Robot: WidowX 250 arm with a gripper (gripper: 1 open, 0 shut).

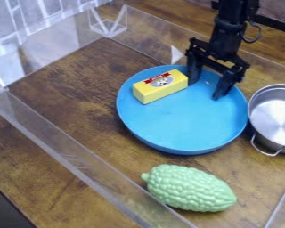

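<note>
A yellow box [159, 86] with a red and white label lies on a blue plate [181, 123], toward its back left. My black gripper [209, 78] is low over the back right part of that plate, open, its fingers spread beside the box with nothing visible between them. A green bumpy toy vegetable [189, 188] lies on the wooden surface in front of the plate.
A steel pot [276, 120] stands at the right, next to the plate. Clear plastic walls edge the wooden surface [61, 116], whose left part is bare.
</note>
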